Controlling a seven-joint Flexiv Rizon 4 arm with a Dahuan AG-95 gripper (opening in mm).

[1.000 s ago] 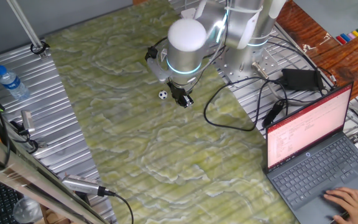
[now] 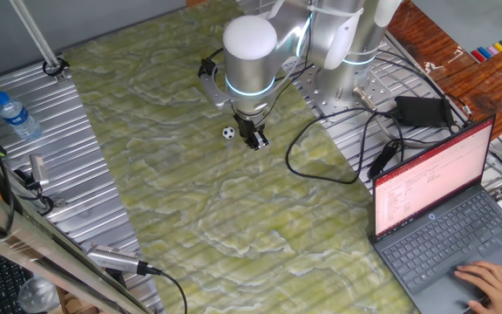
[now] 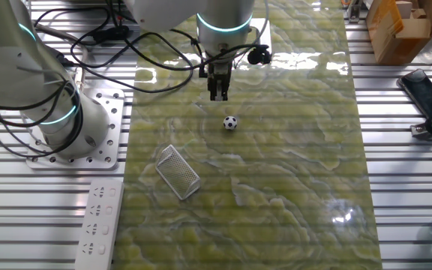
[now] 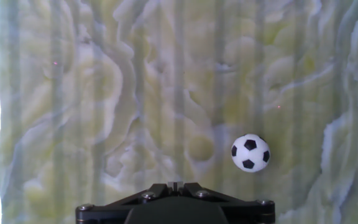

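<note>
A small black-and-white soccer ball [image 4: 250, 153] rests on the green marbled mat, right of my gripper in the wrist view. My fingertips meet in the middle there, and nothing shows between them. Exterior view 1 has the ball [image 2: 228, 133] just left of the gripper [image 2: 261, 143], apart from it. From the other side, in exterior view 2, the gripper [image 3: 217, 98] hangs over the mat, with the ball [image 3: 230, 122] a short way off. A metal grater [image 3: 178, 172] lies flat on the mat in that view; the arm seems to hide it in exterior view 1.
A black cable [image 2: 291, 155] loops onto the mat's right side, near an open laptop [image 2: 447, 209] and a person's hand [image 2: 486, 283]. A water bottle [image 2: 17, 116] stands off the mat at left. A power strip [image 3: 99, 225] lies beside the mat. Much of the mat is bare.
In exterior view 1 the arm's wrist has shifted left, and the gripper has come slightly left with it, turning more upright. The ball has stayed in place.
</note>
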